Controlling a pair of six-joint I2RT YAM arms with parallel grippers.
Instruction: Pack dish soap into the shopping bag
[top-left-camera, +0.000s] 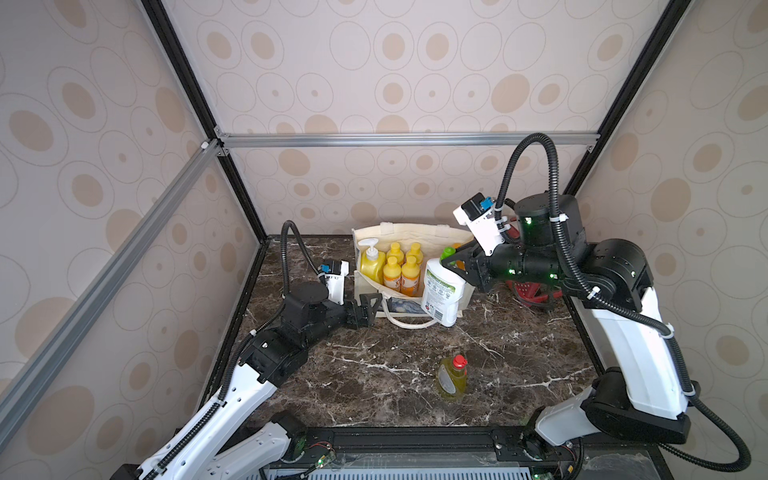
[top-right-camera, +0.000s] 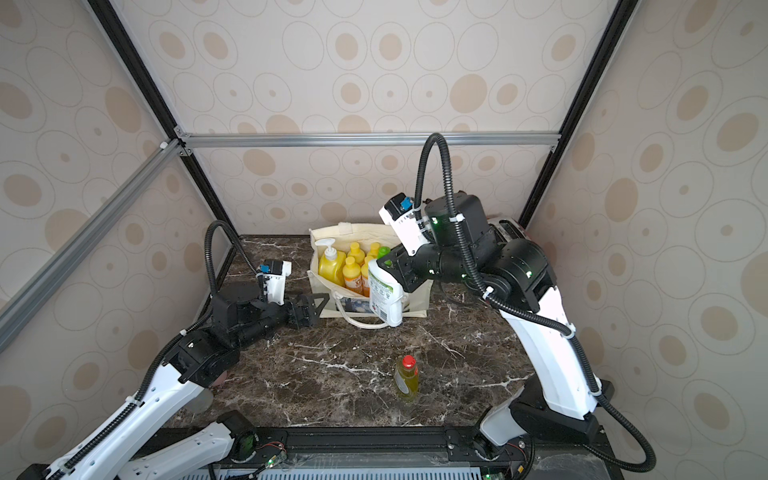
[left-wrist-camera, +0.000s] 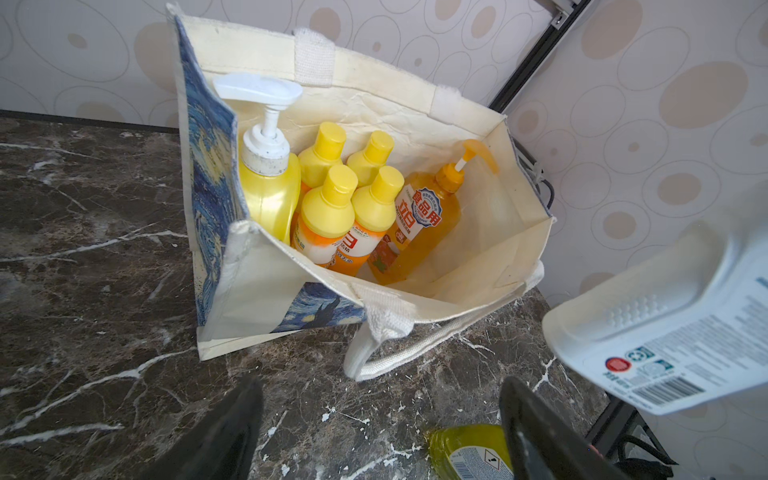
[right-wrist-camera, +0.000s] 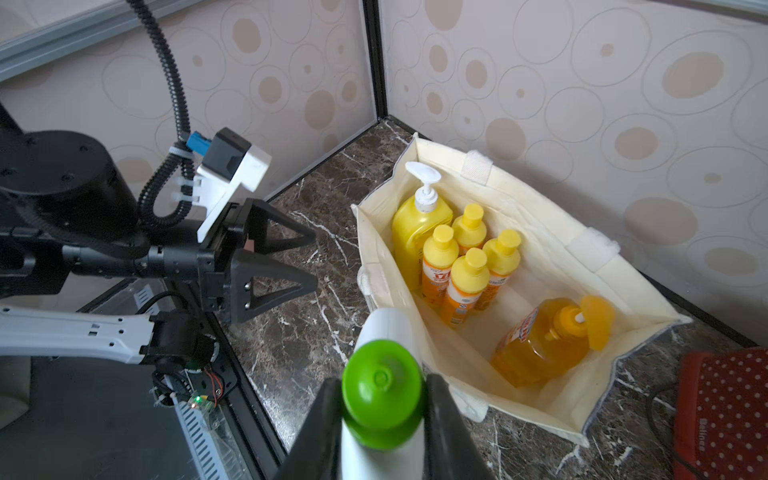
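Note:
A white bottle with a green cap (right-wrist-camera: 382, 393) hangs upright from my right gripper, whose fingers sit on either side of the cap. In the top left view the white bottle (top-left-camera: 442, 294) is raised in front of the bag's right half. The cream shopping bag (left-wrist-camera: 472, 292) stands with its mouth open. It holds a yellow pump bottle (left-wrist-camera: 270, 184), several small yellow-capped bottles (left-wrist-camera: 326, 212) and an orange pump bottle (left-wrist-camera: 424, 220) leaning at the right. My left gripper (top-left-camera: 374, 309) stands open and empty near the bag's front left corner.
A yellow-green bottle with a red cap (top-left-camera: 453, 376) stands on the marble table in front of the bag. A red dotted toaster (right-wrist-camera: 724, 416) is right of the bag, with its cable nearby. The bag's white handle (left-wrist-camera: 448, 340) droops at the front.

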